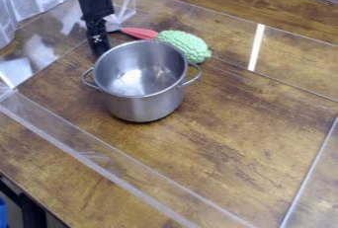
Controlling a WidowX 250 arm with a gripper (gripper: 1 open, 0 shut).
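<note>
My gripper [98, 38] hangs at the upper left of the camera view, a dark arm coming down behind the steel pot; its fingers are small and dark, so their opening is unclear. A steel pot [140, 90] with two side handles stands on the wooden table, empty as far as its visible inside shows. Behind it lie a red object [140, 34], long and narrow, and a light green bumpy object [185, 44], to the right of my gripper.
Clear plastic walls or strips edge the wooden table [224, 153] on the left, back and right. The middle and right of the table are bare.
</note>
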